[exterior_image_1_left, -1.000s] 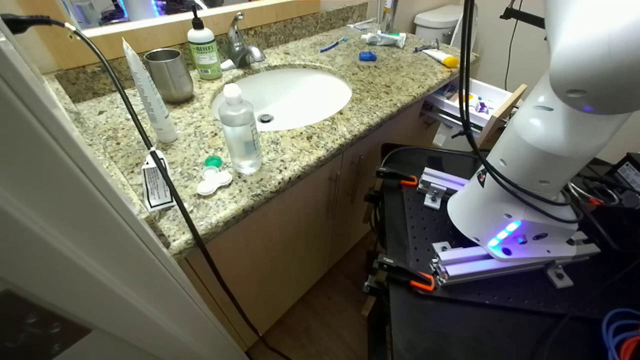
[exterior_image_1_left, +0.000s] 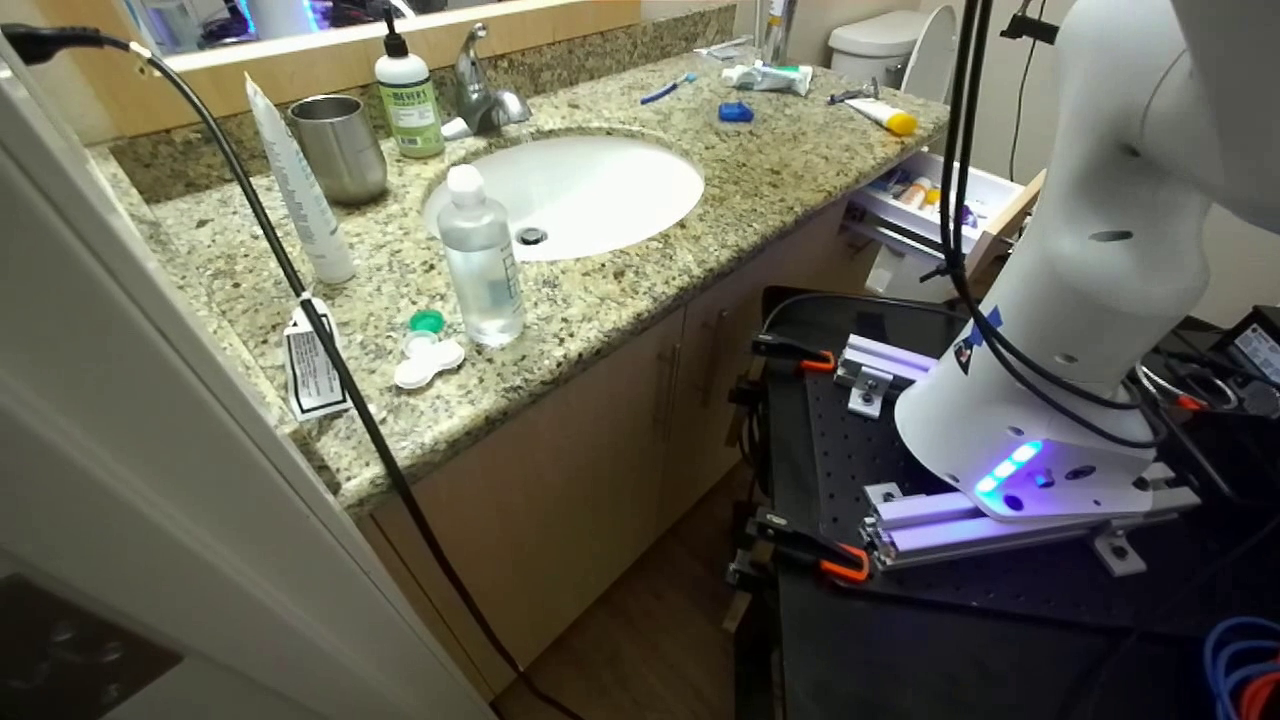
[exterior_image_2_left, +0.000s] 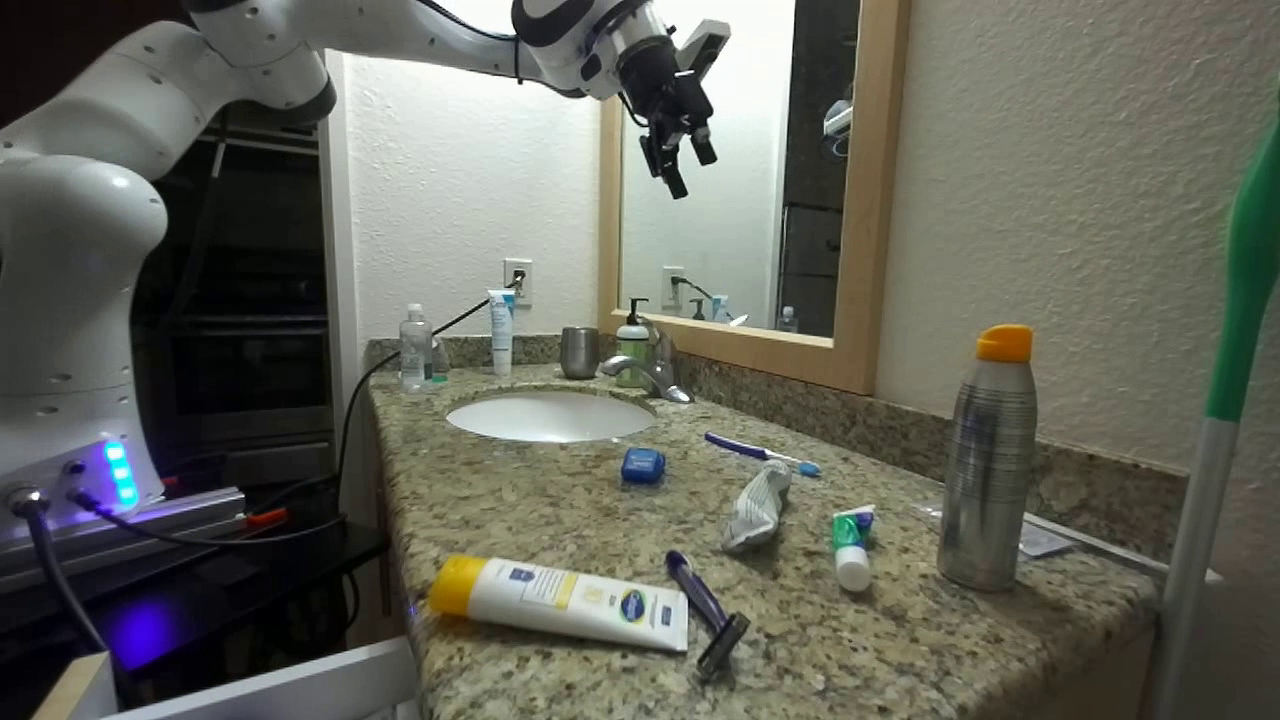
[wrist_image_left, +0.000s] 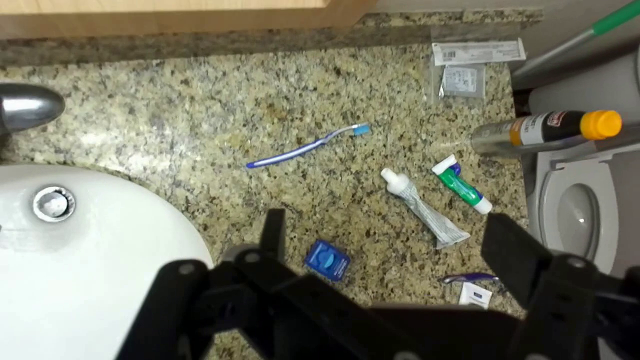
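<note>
My gripper (exterior_image_2_left: 692, 173) is raised high over the counter, its fingers spread apart with nothing between them. In the wrist view one finger (wrist_image_left: 274, 233) is left of the middle and the other lies at the right. Below it on the granite counter (wrist_image_left: 198, 114) are a blue floss box (wrist_image_left: 327, 260), a blue-and-white toothbrush (wrist_image_left: 300, 148), a crumpled white toothpaste tube (wrist_image_left: 429, 210) and a small green tube (wrist_image_left: 462, 184). A purple razor (exterior_image_2_left: 699, 594) and a white lotion tube with a yellow cap (exterior_image_2_left: 564, 600) lie near the counter's front in exterior view 2.
The white sink (exterior_image_1_left: 612, 192) and its faucet (exterior_image_1_left: 480, 96) take up the middle of the counter. A tall metal spray can (exterior_image_2_left: 990, 468) stands near one end. Below the counter, a drawer (exterior_image_1_left: 978, 222) is open. A clear bottle (exterior_image_1_left: 477, 258) stands by the sink.
The arm's upper links have shifted and turned in exterior view 1, with the hanging cables swung slightly right. Items on the counter have stayed in place.
</note>
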